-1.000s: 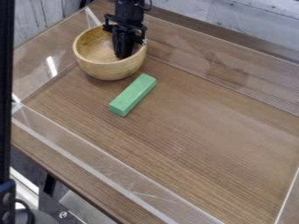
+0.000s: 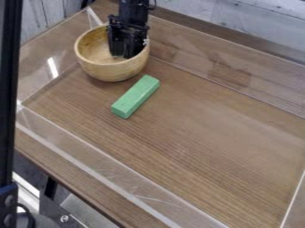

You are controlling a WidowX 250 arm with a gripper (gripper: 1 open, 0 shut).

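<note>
A tan wooden bowl (image 2: 95, 62) sits at the back left of the wooden table. The dark gripper (image 2: 124, 44) reaches down from the top into the bowl's right part; its fingers are dark and blurred together, so their state and anything between them are hard to make out. In front of the bowl, a little to the right, a green block (image 2: 136, 96) lies flat at a slant.
The right half and front of the table are bare. A pale wall (image 2: 238, 22) runs behind it. Clear strips run along the table's front left edge, with dark equipment at the lower left corner.
The gripper has shifted slightly within the bowl's right part. The bowl and green block look unmoved.
</note>
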